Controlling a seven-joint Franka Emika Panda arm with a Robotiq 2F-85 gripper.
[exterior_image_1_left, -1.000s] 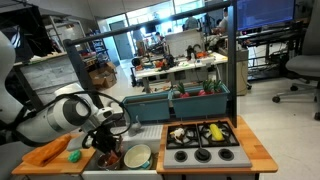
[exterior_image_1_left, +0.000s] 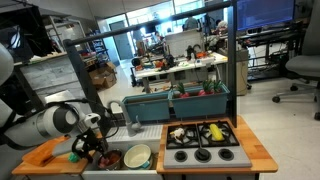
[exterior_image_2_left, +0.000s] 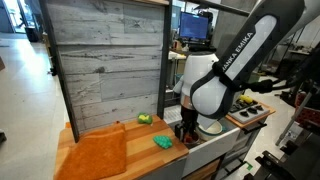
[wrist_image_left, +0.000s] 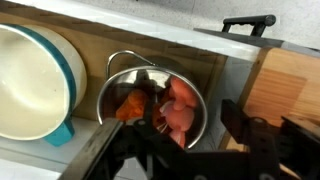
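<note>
In the wrist view my gripper stands over a metal pot (wrist_image_left: 105, 98), its dark fingers apart. Pinkish-red pieces (wrist_image_left: 180, 108) lie in the right part of the pot, in line with the gap between the fingers. An orange piece (wrist_image_left: 130, 105) sits on the pot's left side. Whether the fingers touch anything cannot be told. Exterior view 1 has the gripper (exterior_image_1_left: 98, 151) low at the left edge of the pot (exterior_image_1_left: 113, 159), partly hidden by the arm.
Left of the pot in the wrist view is a cream bowl (wrist_image_left: 35, 90) with a teal handle. A stove (exterior_image_1_left: 205, 156) lies further right. An orange cloth (exterior_image_2_left: 95, 153) and a green item (exterior_image_2_left: 163, 141) rest on the wooden counter (exterior_image_2_left: 130, 170).
My arm has shifted left in exterior view 1 over the last second, and the gripper now stands nearer the pot's left side. Bowl and stove have not moved.
</note>
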